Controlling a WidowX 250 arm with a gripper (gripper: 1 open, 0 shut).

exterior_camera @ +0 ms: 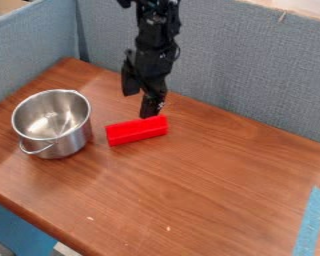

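Observation:
A red bar-shaped object (136, 131) lies on the wooden table, right of a steel pot (52, 123) with a wire handle. My black gripper (147, 103) hangs just behind and above the red bar, toward the back wall. Its fingertips are dark and small; whether they are open or shut is hard to tell.
Grey-blue padded walls (239, 70) bound the table at the back and left. The wooden table (203, 190) is clear at the front and right. A light blue strip (311, 222) lies at the right edge.

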